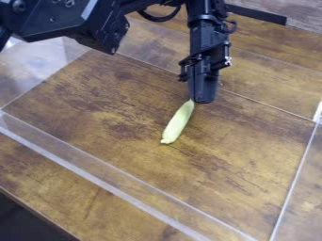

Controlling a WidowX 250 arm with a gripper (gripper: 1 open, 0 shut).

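Note:
A pale yellow-green, elongated vegetable, like a corn cob [178, 123], lies slanted on the wooden table [101, 132]. The black gripper [199, 96] points down at the vegetable's upper end, its fingertips right at or just behind that tip. The gripper looks shut; whether it touches the vegetable or has any of it between its fingers I cannot tell.
Clear plastic strips or panel edges frame the work area on the table, along the front left and the right. The arm reaches in from the top left, with cables above. The table around the vegetable is clear.

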